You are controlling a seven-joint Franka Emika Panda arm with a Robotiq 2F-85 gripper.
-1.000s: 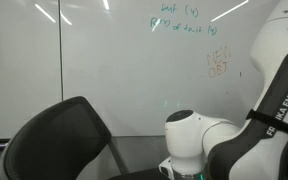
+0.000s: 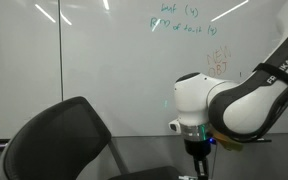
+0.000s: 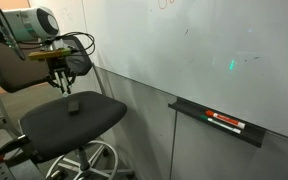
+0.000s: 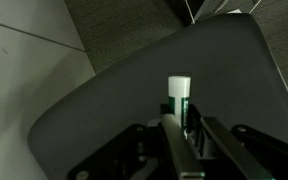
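A marker (image 4: pixel 179 87) with a white body and a dark green band stands out from between my fingers in the wrist view. My gripper is shut on it, above the dark chair seat (image 4: pixel 104 130). Seen from exterior view 2, the gripper (image 3: pixel 64 88) hangs over the same seat (image 3: pixel 99 112), near a small dark block (image 3: pixel 73 106) lying there. In exterior view 1 the hand (image 2: pixel 196 140) shows at the bottom, and the marker is hard to make out.
Behind stands a large whiteboard (image 2: pixel 124 80) with handwriting. Its black ledge (image 3: pixel 189 107) carries a red marker (image 3: pixel 224 117) and a white one with a green cap. The chair's backrest (image 2: pixel 59 140) rises at the left in exterior view 1. Open space lies between chair and ledge.
The arm has risen over the last second, bringing the hand higher into exterior view 1.
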